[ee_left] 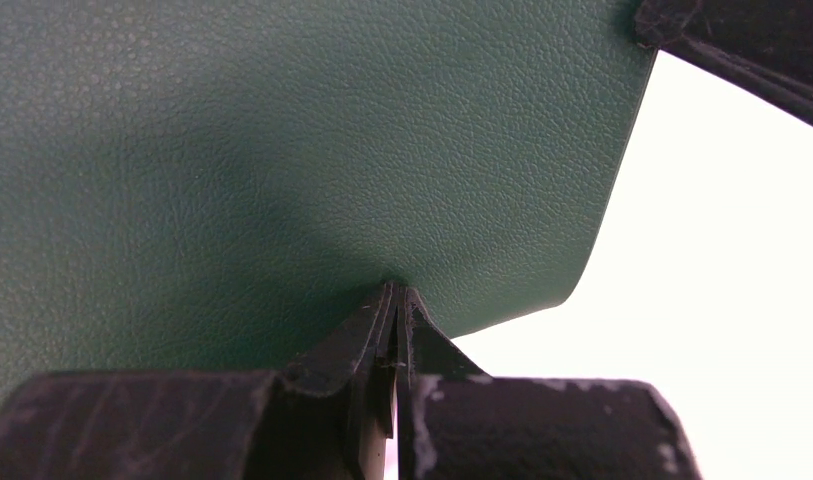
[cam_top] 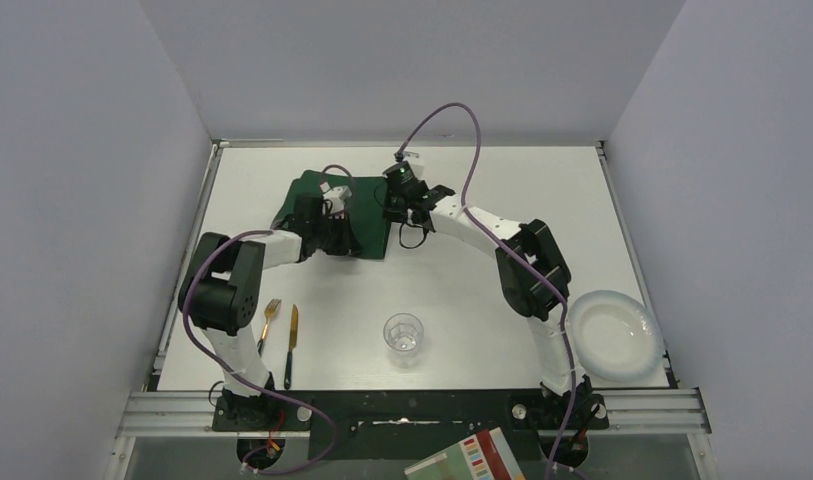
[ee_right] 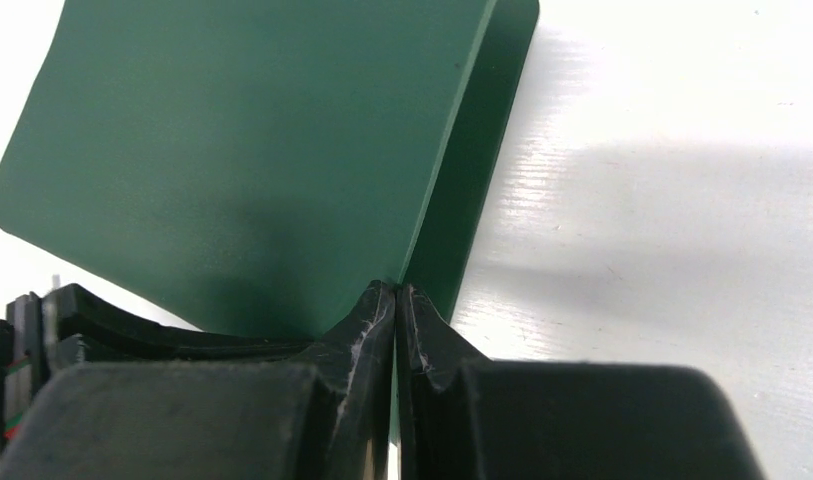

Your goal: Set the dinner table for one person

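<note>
A dark green placemat (cam_top: 370,220) lies at the back left of the table. In the right wrist view, the edge of the mat's upper sheet (ee_right: 252,130) runs into my right gripper, which is shut on it. A darker green layer (ee_right: 477,170) shows beneath; whether it is a fold or another mat, I cannot tell. My left gripper is shut on the mat's near edge, where the surface creases at the fingertips. A fork (cam_top: 270,312), a knife (cam_top: 292,335) and a clear glass (cam_top: 403,335) stand or lie toward the front. The white plate (cam_top: 614,335) is at the right.
Bare white table (cam_top: 462,300) spreads across the middle and back right. The two grippers are close together at the mat. A colourful printed card (cam_top: 467,458) lies beyond the front edge.
</note>
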